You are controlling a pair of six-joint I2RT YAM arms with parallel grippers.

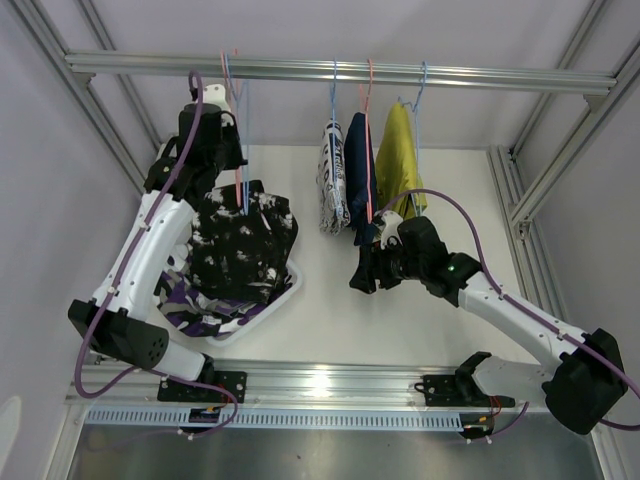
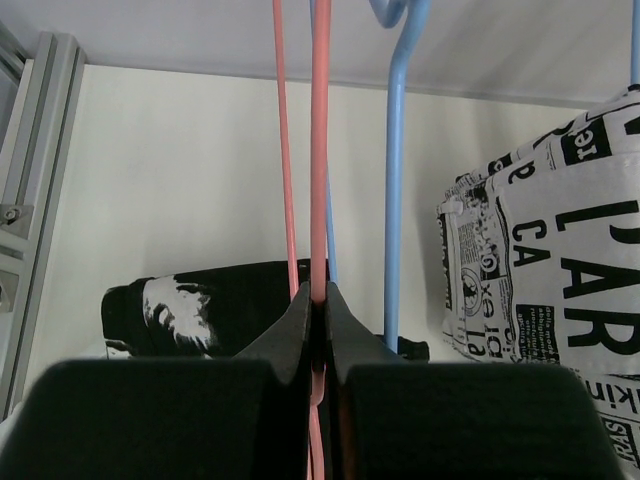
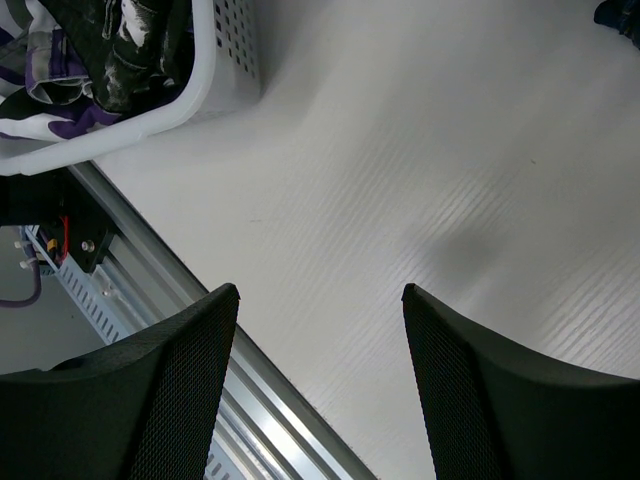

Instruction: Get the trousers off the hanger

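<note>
My left gripper is shut on a pink hanger [image 2: 319, 150] at the upper left of the top view; a blue hanger [image 2: 395, 200] hangs beside it with no garment on it. Below, black-and-white patterned clothing [image 1: 240, 250] lies in a white basket [image 1: 285, 290]. Right of these hang a printed white garment [image 2: 545, 250], a navy garment [image 1: 357, 175] and an olive garment [image 1: 398, 160]; which are trousers I cannot tell. My right gripper [image 1: 365, 270] is open below them, with empty space between its fingers.
A metal rail [image 1: 280, 68] spans the top. The white floor [image 3: 420, 180] is clear between the basket and my right arm. Frame edges [image 1: 525, 220] border both sides.
</note>
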